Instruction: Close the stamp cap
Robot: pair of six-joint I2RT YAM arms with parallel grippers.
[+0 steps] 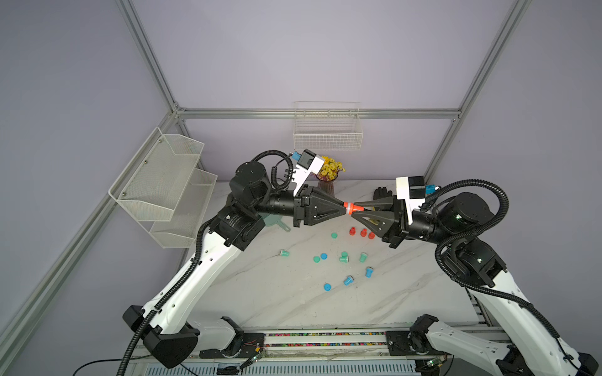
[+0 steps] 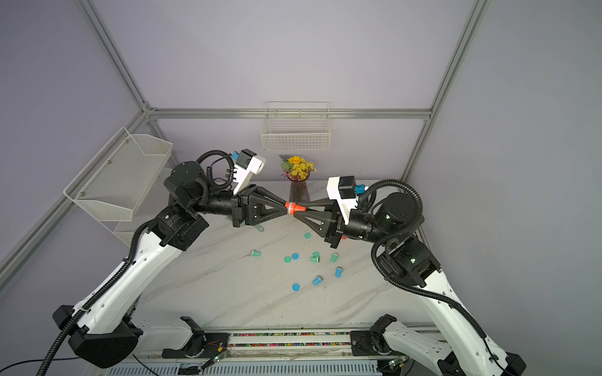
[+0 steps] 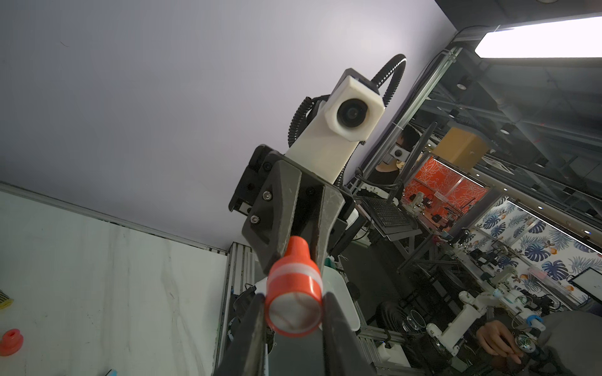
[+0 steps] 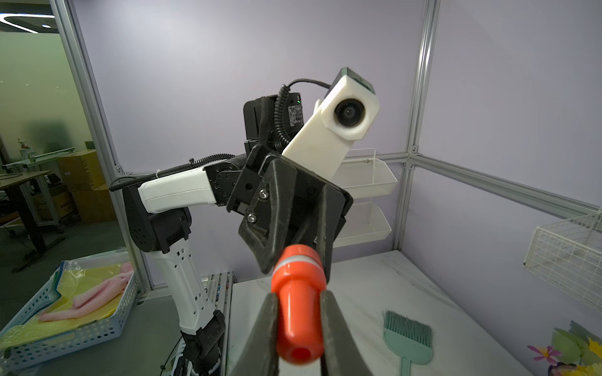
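End to end in mid-air above the table, an orange stamp (image 1: 358, 208) and its orange cap (image 1: 348, 207) are held between my two grippers. My left gripper (image 1: 345, 208) is shut on the cap, whose round pale end (image 3: 294, 312) faces the left wrist camera. From the opposite side my right gripper is shut on the stamp's narrower handle (image 4: 299, 319). A pale band (image 3: 294, 270) rings the orange body between the two parts. Whether the cap is seated fully cannot be told from these views.
On the white table below lie several blue (image 1: 348, 280), green (image 1: 363, 257) and red (image 1: 363, 233) stamps and caps. A flower vase (image 1: 326, 185) and a black glove (image 1: 381, 193) are at the back. A green brush (image 4: 407, 338) lies towards the left.
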